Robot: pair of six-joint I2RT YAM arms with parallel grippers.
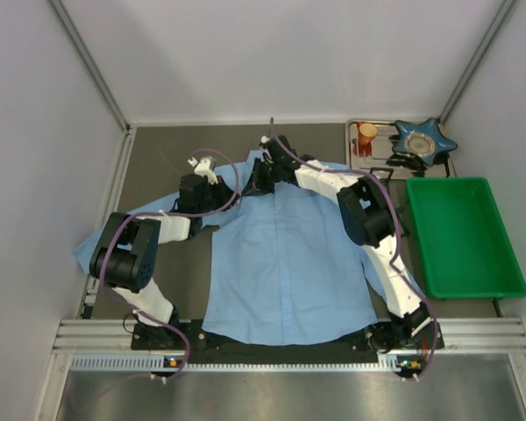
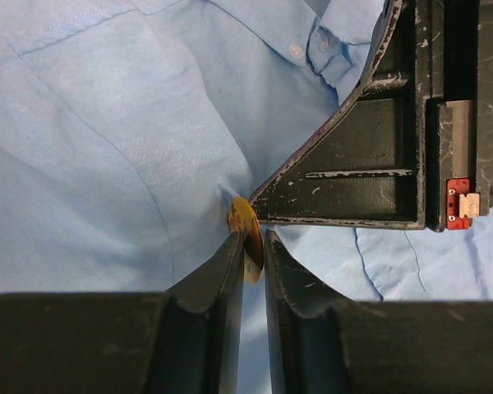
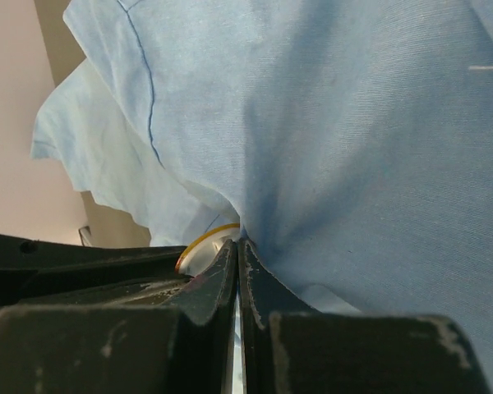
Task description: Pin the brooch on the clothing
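Observation:
The light blue shirt point(image 1: 280, 263) lies spread on the dark table, both grippers meeting at its upper part. In the left wrist view the gold-edged brooch point(image 2: 243, 215) is upright against the cloth at the tips of my shut left gripper; whether it is held is unclear. The other gripper reaches in from the upper right. In the right wrist view my right gripper is shut at a fold of cloth, with the brooch point(image 3: 199, 251) just left of its tips. Whether the pin is through the fabric is hidden.
A green tray point(image 1: 469, 202) is on the right. Behind it a metal tray point(image 1: 361, 158) holds an orange cup point(image 1: 367, 132) and a blue star-shaped dish point(image 1: 440, 140). Bare table shows left of the shirt.

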